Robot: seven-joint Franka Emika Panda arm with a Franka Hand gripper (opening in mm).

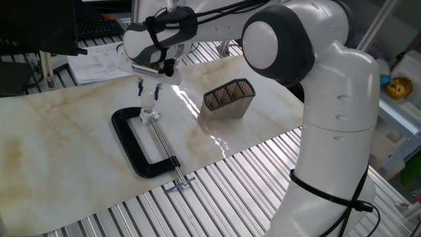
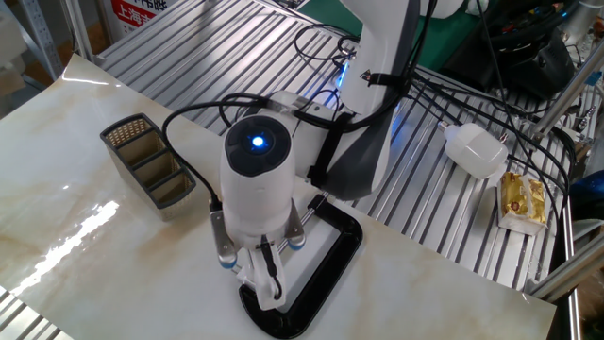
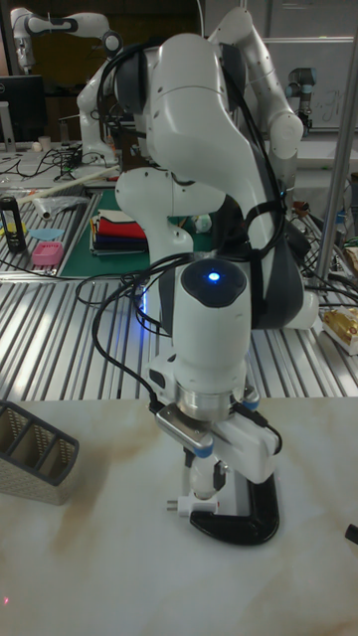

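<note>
A white bulb (image 1: 148,101) stands upright in a small white socket (image 1: 150,116) with plug pins, which lies at the end of a black clamp (image 1: 127,145) on the marble-patterned sheet. My gripper (image 1: 150,88) points down over the bulb, with its dark fingers spread to either side of the bulb's upper part. Whether the fingers touch the glass cannot be made out. In exterior view 3 the gripper's body partly covers the bulb (image 3: 205,484), and the socket (image 3: 198,506) shows below it. The hand hides the bulb in exterior view 2.
A mesh organizer (image 1: 229,100) with several compartments stands beside the clamp, clear of the gripper. Another white bulb (image 2: 475,151) and a gold-topped box (image 2: 522,203) rest on the slatted metal table. Much of the sheet (image 1: 59,158) is bare.
</note>
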